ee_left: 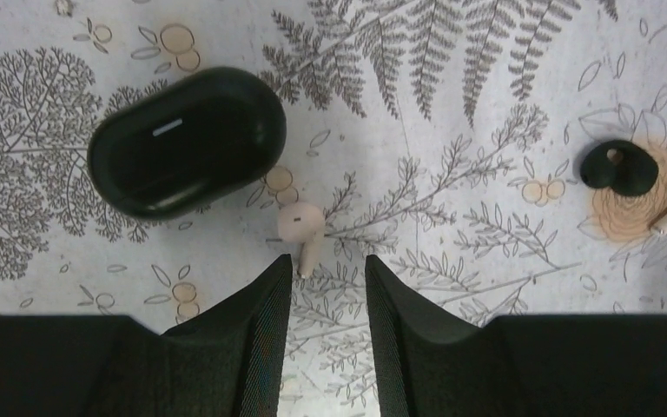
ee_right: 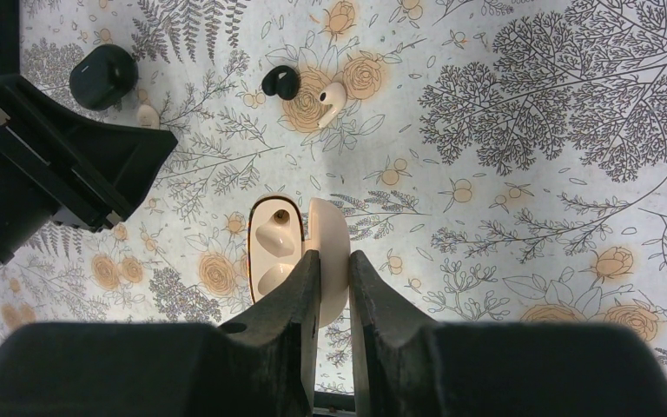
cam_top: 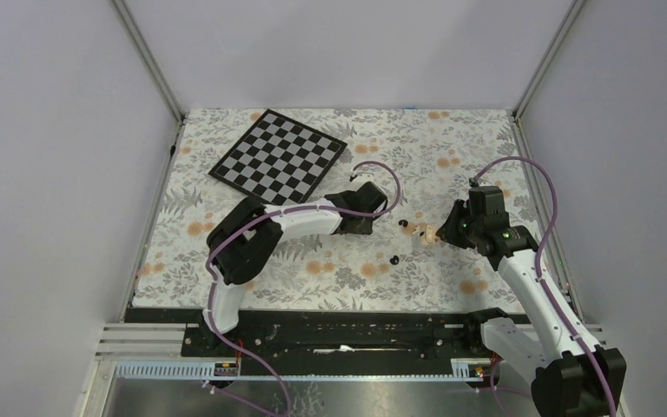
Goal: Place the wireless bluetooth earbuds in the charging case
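Observation:
My right gripper is shut on the lid of the open beige charging case (ee_right: pixel 276 236), whose hollows show beside the fingers. Over the table in the left wrist view, my left gripper is open with a modest gap and holds nothing. Just beyond its fingertips lies a beige earbud (ee_left: pixel 300 223), close to a closed black case (ee_left: pixel 188 142). Farther right rests a black earbud (ee_left: pixel 618 168). The other beige earbud (ee_right: pixel 333 102) appears whole in the right wrist view. In the top view, the left gripper hides the surface beneath it.
A checkered board (cam_top: pixel 280 156) lies at the back left. One small black object (cam_top: pixel 394 260) sits on the patterned cloth front-left of the beige case. The left arm (ee_right: pixel 52 156) reaches into the right wrist view. Cloth at the right rear is bare.

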